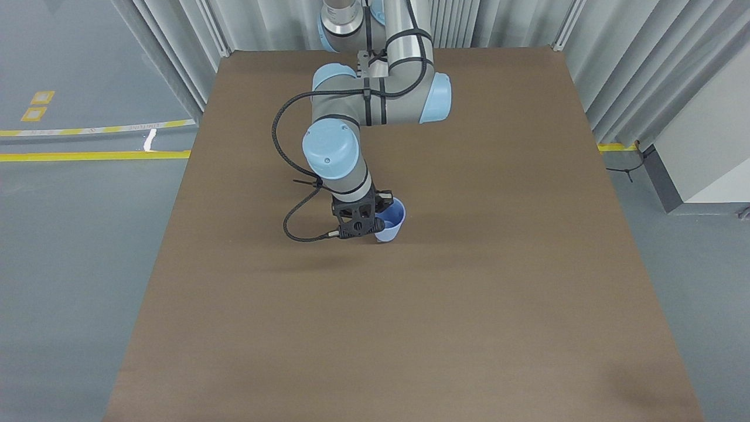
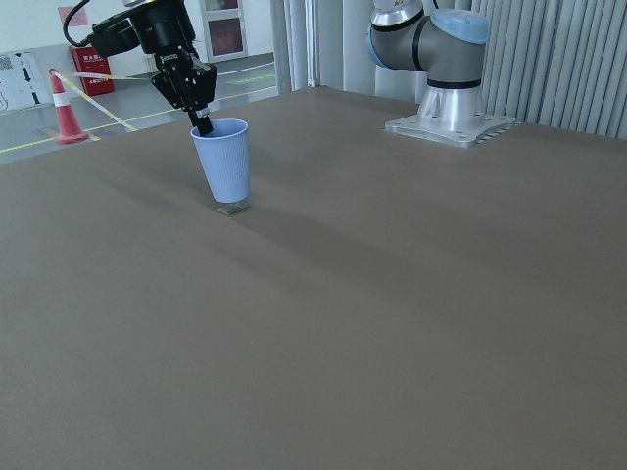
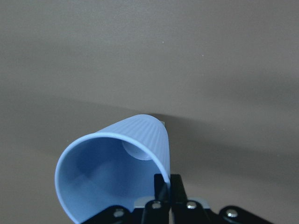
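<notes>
A light blue ribbed cup [image 1: 390, 226] [image 2: 224, 166] [image 3: 103, 172] stands nearly upright, slightly tilted, just above or at a small flat grey piece [image 2: 232, 209] on the brown table. My gripper [image 1: 369, 228] [image 2: 202, 127] is shut on the cup's rim, one finger inside and one outside. The gripper partly covers the cup in the front view. Whether the cup's base touches the surface is hard to tell.
The brown table [image 1: 401, 330] [image 2: 353, 323] is otherwise clear around the cup. The arm's base plate [image 2: 402, 127] stands at the back.
</notes>
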